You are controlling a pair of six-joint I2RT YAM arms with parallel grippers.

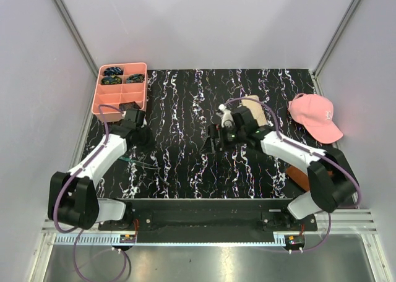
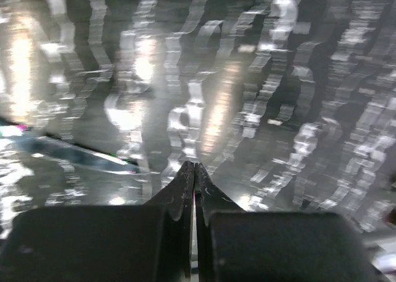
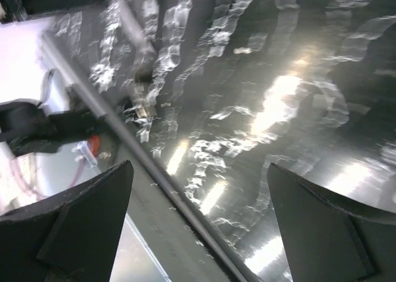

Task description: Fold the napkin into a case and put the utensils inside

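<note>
In the top view, thin utensils, one green (image 1: 130, 160), lie on the dark marbled table at the left. The left wrist view shows a dark blurred one (image 2: 74, 154) beside my left gripper, which is shut with nothing visible between its fingertips. My right gripper (image 1: 212, 143) is over the middle of the table; in the right wrist view it stands open and empty. A folded brown cloth (image 1: 298, 179), possibly the napkin, lies at the right edge.
A pink divided bin (image 1: 105, 99) with dark bundles stands back left. A pink cap (image 1: 312, 114) and a beige object (image 1: 253, 102) lie at the right. The middle of the table is mostly clear.
</note>
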